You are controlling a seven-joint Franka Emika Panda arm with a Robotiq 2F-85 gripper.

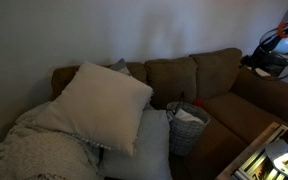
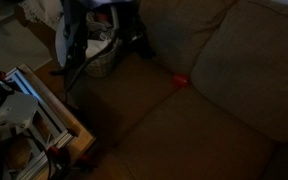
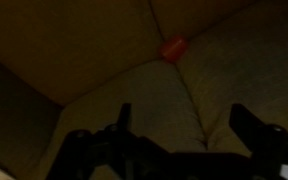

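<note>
A small red object [image 3: 174, 49] lies in the seam of the brown couch where the seat cushions meet the backrest; exterior view 2 shows the same red object [image 2: 180, 80]. From exterior view 1, only a bit of the red object [image 1: 199, 102] is visible behind the basket. My gripper is open, its two dark fingers wide apart with nothing between them. It hangs above the couch, apart from the red object, which appears beyond the fingertips in the wrist view.
A woven basket [image 1: 187, 127] with white cloth inside stands on the couch. Left of it are a large pale pillow [image 1: 102, 105] and a rumpled blanket [image 1: 39, 155]. The right seat cushion [image 1: 239, 115] is bare. The wrist view is very dark.
</note>
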